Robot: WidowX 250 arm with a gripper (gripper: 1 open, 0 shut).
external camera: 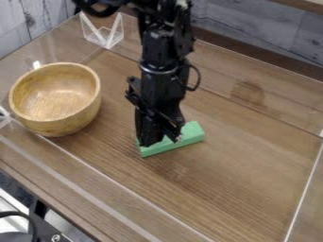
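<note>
My black gripper (154, 130) reaches down from the top of the camera view over a green rectangular block (179, 138), its tips low at the block's left part, which it partly hides. I cannot tell whether the fingers are open or shut, or whether they touch the block.
A large tan bowl (53, 76) stands at the left. A clear plastic object (101, 28) is at the back left near the grey wall. The wooden table (240, 189) is clear to the right and front. A black cable lies at the bottom left.
</note>
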